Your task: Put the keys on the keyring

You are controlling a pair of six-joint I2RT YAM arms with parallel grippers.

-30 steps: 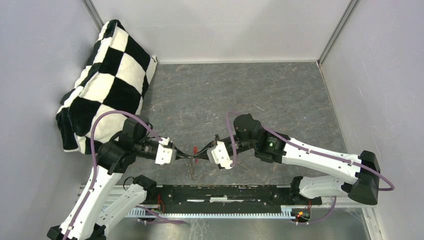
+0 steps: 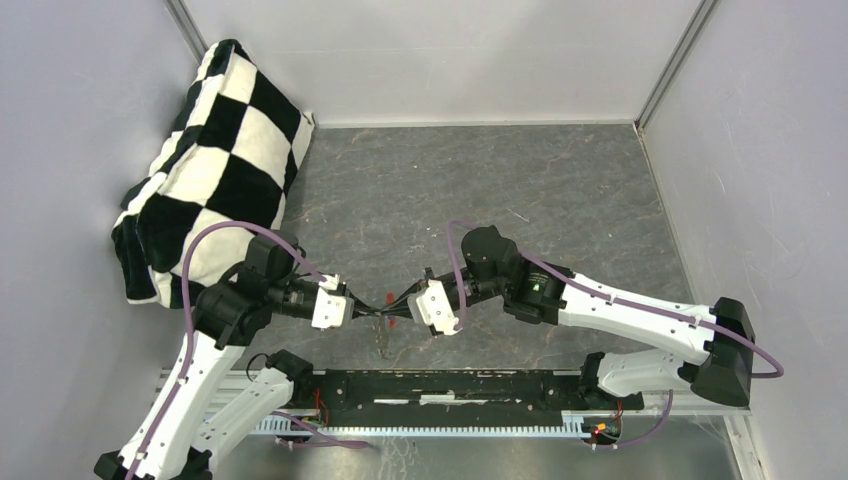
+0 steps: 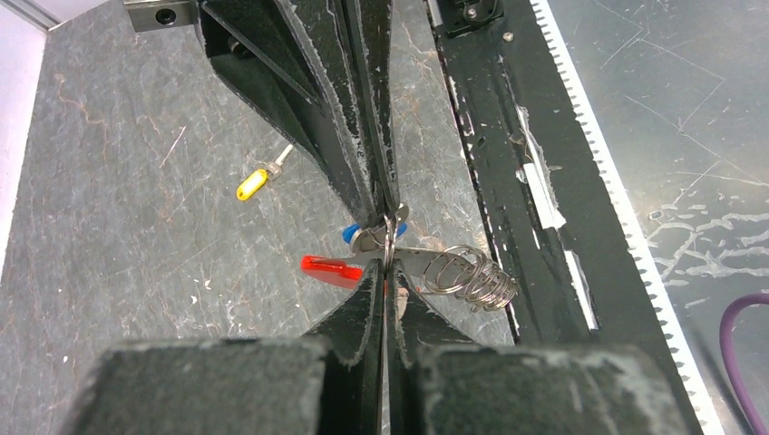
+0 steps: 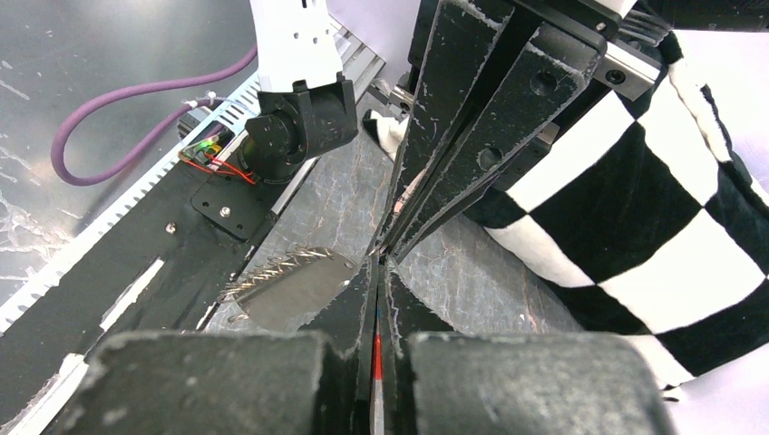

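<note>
My left gripper is shut on the thin metal keyring [image 3: 390, 237], which stands edge-on between the two grippers' tips. My right gripper is also shut, its tips meeting the left ones at the ring; whether it pinches anything is hidden. Around the ring in the left wrist view are a red-tagged key [image 3: 328, 269], a blue tag [image 3: 352, 233] and a metal plate with a wire coil [image 3: 472, 276]. The plate [image 4: 295, 290] also shows in the right wrist view. A yellow-tagged key [image 3: 254, 184] lies apart on the grey table.
A black-and-white checkered cushion [image 2: 215, 170] leans against the left wall. Along the table's front runs a black rail [image 2: 440, 388]. The back and right of the grey tabletop [image 2: 540, 200] are clear.
The right arm has shifted slightly to the left and toward the back, its tips staying close to the left gripper's. No visible movement in the left arm.
</note>
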